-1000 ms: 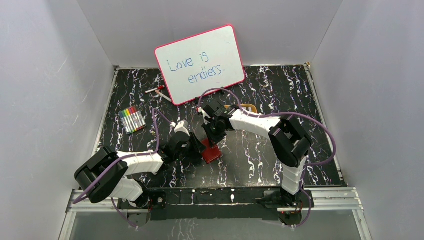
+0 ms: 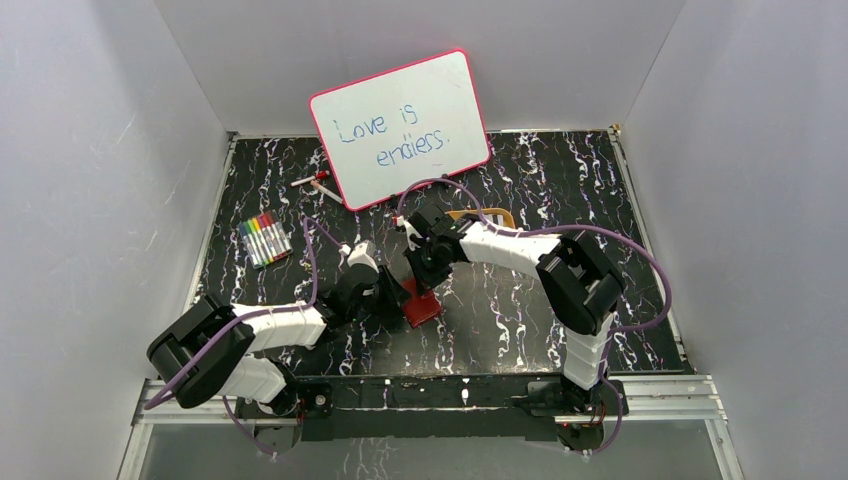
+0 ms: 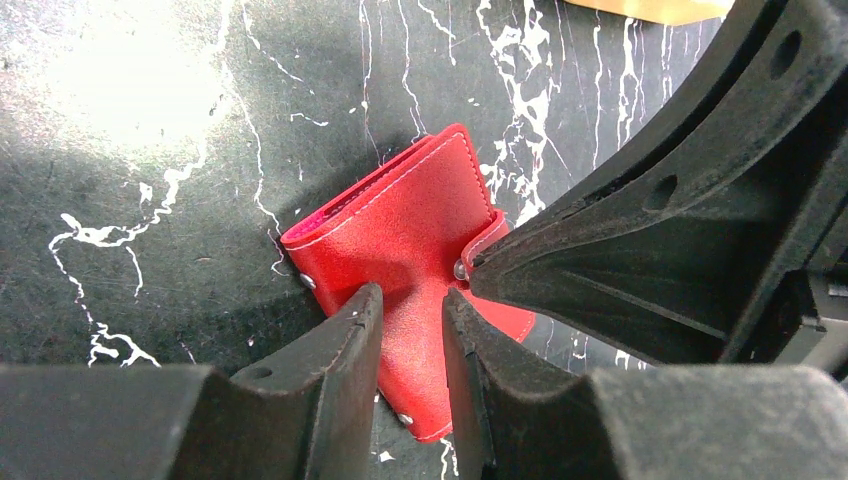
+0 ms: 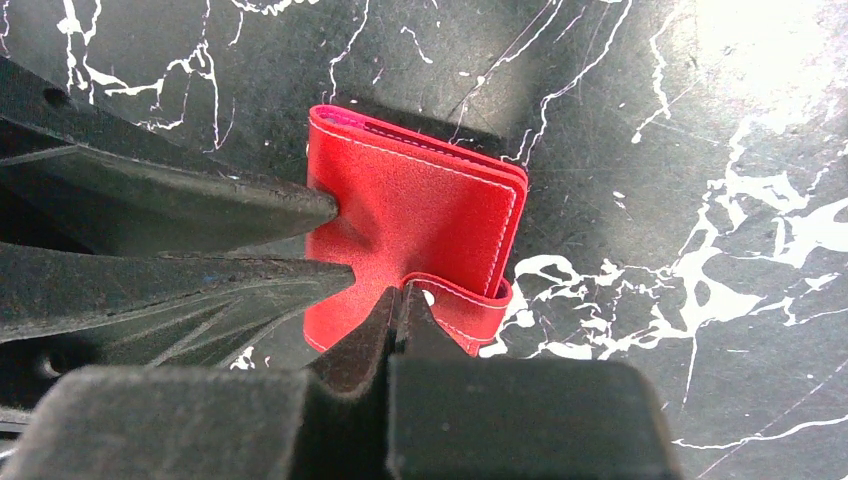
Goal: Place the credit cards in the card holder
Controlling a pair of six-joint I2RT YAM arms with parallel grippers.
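The red card holder [image 3: 430, 220] lies closed on the dark table, stitched along its edges. Its strap [image 4: 455, 305], with a metal snap, folds over one side. My right gripper is shut, fingertips together at the strap's edge; whether strap leather is caught between them cannot be made out. Over the holder, my left gripper is partly open, a gap between its two fingertips with red leather visible below. In the right wrist view one left fingertip [image 4: 325, 205] and its partner overlap the holder's side. No credit card can be clearly identified.
Behind the right arm sits a yellow-orange tray [image 2: 505, 214], mostly hidden, with whitish items. A whiteboard [image 2: 400, 130] leans at the back, loose markers [image 2: 325, 191] beside it. Several coloured markers [image 2: 265, 239] lie at left. Both arms crowd the centre; the right one arches over the table's right side.
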